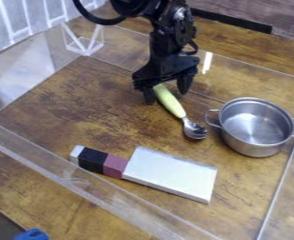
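Note:
My black gripper (162,84) is over the upper middle of the table, lowered onto the upper end of a pale yellow-green handle (169,101) that belongs to a spoon whose metal bowl (195,130) points down to the right. The gripper looks shut on that handle, though its fingertips are partly hidden by its dark body. The spoon lies at a slant just left of a steel pot (252,127).
A cleaver with a black and maroon handle and a silver blade (169,174) lies across the front. A blue object (31,234) is at the lower left corner. Clear side walls border the table, whose left middle is bare.

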